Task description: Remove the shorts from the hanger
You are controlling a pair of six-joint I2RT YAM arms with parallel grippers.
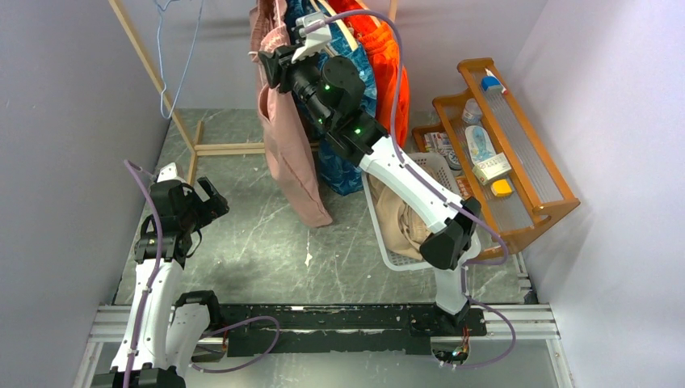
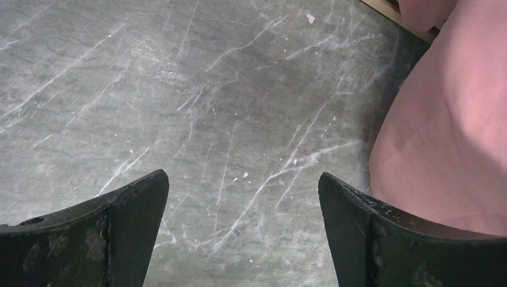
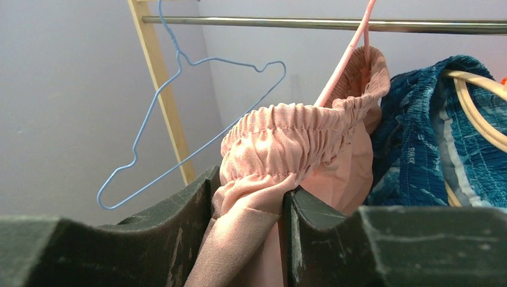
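The pink shorts (image 3: pixel 281 143) hang from the rail, with a pink hanger (image 3: pixel 342 63) rising out of their gathered waistband. My right gripper is shut on a fold of the waistband at the near side. From above, the shorts (image 1: pixel 292 153) drape down toward the floor, and the right gripper (image 1: pixel 271 71) sits at their upper end. My left gripper (image 1: pixel 220 200) stands open low over the floor at the left. Nothing is between its fingers in the left wrist view, where pink fabric (image 2: pixel 454 137) shows at the right edge.
An empty blue hanger (image 3: pixel 140 134) hangs left of the shorts on the metal rail (image 3: pixel 263 22). Blue patterned clothing (image 3: pixel 412 131) and an orange garment (image 1: pixel 388 73) hang to the right. A white basket (image 1: pixel 396 263) and a wooden shelf (image 1: pixel 525 162) stand at the right.
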